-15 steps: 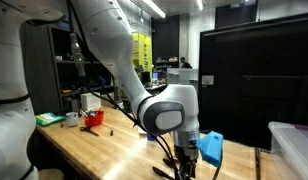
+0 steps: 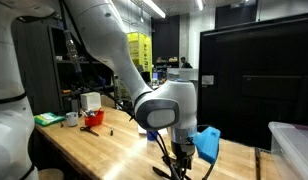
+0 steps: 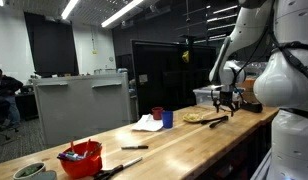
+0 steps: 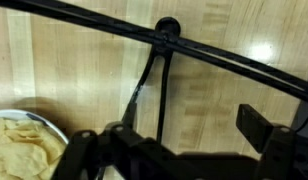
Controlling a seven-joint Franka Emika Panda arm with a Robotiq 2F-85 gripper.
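Observation:
In the wrist view my gripper stands open, its dark fingers apart at the lower left and right. Below, a slim black utensil [image 4: 163,85] with a rounded end lies on the wooden table, in the left part of the gap as seen from here. Its lower part is hidden behind the gripper. At the lower left is a white bowl [image 4: 56,130] of pale yellow chips [image 4: 22,150]. Exterior view 1 has the gripper [image 2: 180,166] low over the table near a dark utensil [image 2: 162,172]; contact there cannot be made out.
A black cable [image 4: 114,24] crosses the wrist view above the utensil. Along the table stand a blue cup [image 3: 167,119], a red cup [image 3: 157,112], a white cloth [image 3: 146,124] and a red basket [image 3: 82,160]. Bare table [image 3: 184,145] lies in front of the cups.
The arm has shifted slightly to the left in exterior view 1, with the gripper a little higher. The objects on the table look unmoved.

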